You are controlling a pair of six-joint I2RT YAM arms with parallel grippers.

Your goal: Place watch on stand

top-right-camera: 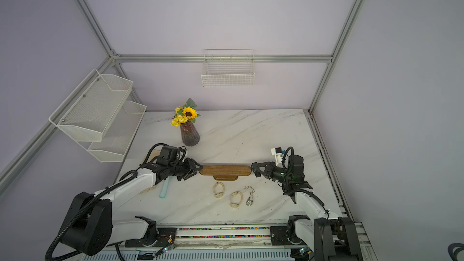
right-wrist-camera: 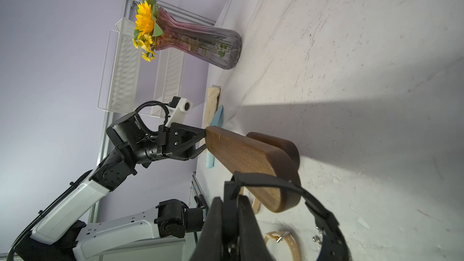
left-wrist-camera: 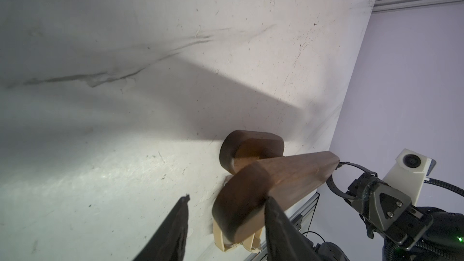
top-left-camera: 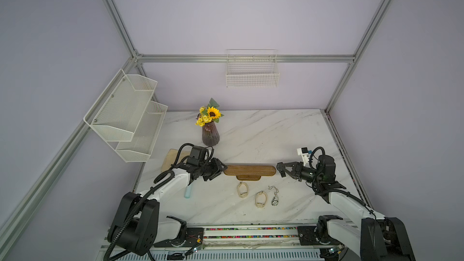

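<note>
The wooden stand [top-left-camera: 249, 169] lies mid-table. In front of it rest two beige-strapped watches [top-left-camera: 242, 191] [top-left-camera: 261, 199] and a metal watch [top-left-camera: 274, 198]. My left gripper is part open at the stand's left end, its fingers either side of that end in its wrist view, not visibly closed on it. My right gripper [top-left-camera: 281, 168] is at the right end of the stand; in its wrist view the dark fingers are together, and whether anything is between them is unclear.
A vase with sunflowers [top-left-camera: 210, 133] stands at the back left. A board [top-left-camera: 169, 159] and a pale blue item [top-left-camera: 188, 191] lie under and beside the left arm. Wire baskets hang on the walls. The back right of the table is clear.
</note>
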